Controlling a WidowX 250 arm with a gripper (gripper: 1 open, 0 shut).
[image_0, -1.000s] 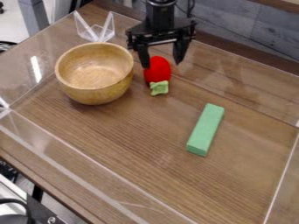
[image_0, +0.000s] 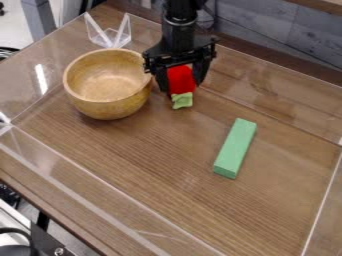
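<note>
The black gripper (image_0: 179, 62) hangs at the back centre, its fingers open and lowered around a red strawberry-like object (image_0: 181, 80) with a pale green leafy end (image_0: 183, 100). Whether the fingers touch it cannot be seen clearly. The object lies on the wooden table (image_0: 147, 190), just right of a tan bowl (image_0: 107, 105).
A green bar (image_0: 234, 149) lies at the right. A clear plastic item (image_0: 107, 32) sits at the back left, behind the bowl. The front and far right of the table are clear, with a grey wooden wall along the back.
The gripper has come down and forward onto the red object, its fingers now either side of it. The bowl and green bar are where they were.
</note>
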